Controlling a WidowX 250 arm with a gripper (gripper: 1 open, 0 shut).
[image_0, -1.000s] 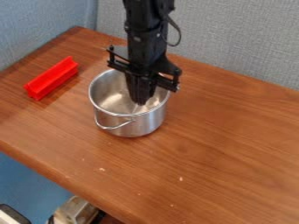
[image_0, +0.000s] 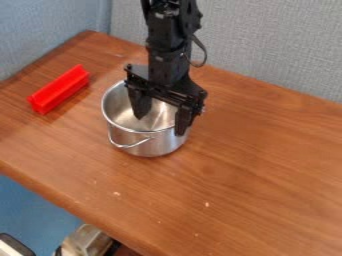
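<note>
A steel pot (image_0: 144, 140) with a wire handle stands on the wooden table (image_0: 241, 190), left of centre. My black gripper (image_0: 163, 108) is down at the pot's mouth, its fingers open over and partly within it. Much of the pot's shiny inside shows past and between the open fingers, and it looks empty.
A red bar (image_0: 59, 88) lies at the back left of the table, clear of the pot. The right and front of the table are bare. Walls close off the back and left; some hardware sits below the table's lower-left edge.
My gripper has come down lower into the pot's mouth over the last second. The pot and red bar look unmoved.
</note>
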